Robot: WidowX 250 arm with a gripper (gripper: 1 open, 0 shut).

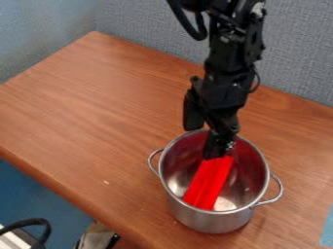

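A steel pot (pixel 215 219) with two side handles stands on the wooden table at the lower right. Inside it a long red object (pixel 207 183) lies front to back. The black arm comes down from the top, and its gripper (pixel 217 146) reaches into the back of the pot, at the upper end of the red object. Its fingertips are dark and partly hidden, so I cannot tell whether they are open or shut on it.
The wooden tabletop (pixel 92 107) is clear to the left and back. A grey textured wall stands behind it. A black cable and some small items sit off the front-left edge, and a light blue patch is at the right edge.
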